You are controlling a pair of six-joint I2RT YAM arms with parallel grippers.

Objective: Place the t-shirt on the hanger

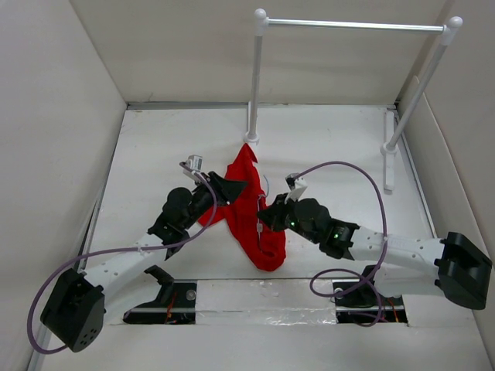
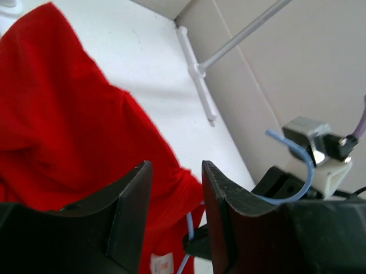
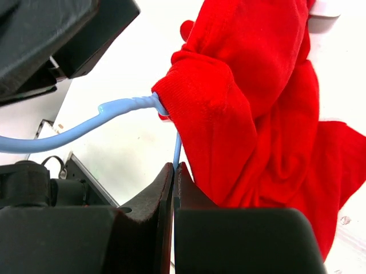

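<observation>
The red T-shirt (image 1: pixel 244 209) lies bunched on the white floor, with the blue hanger (image 3: pixel 123 108) at its collar. My left gripper is over the shirt's left side; its fingertips stand apart with red cloth in view between them, and whether they grip any is unclear. My right gripper is shut on the hanger's thin blue stem at the shirt's right side. The rest of the hanger is partly hidden by cloth and grippers.
A white rack with a metal top bar (image 1: pixel 348 25) stands at the back right, one post (image 1: pixel 255 85) just behind the shirt. Walls close in the sides and back. Floor is clear at the back left.
</observation>
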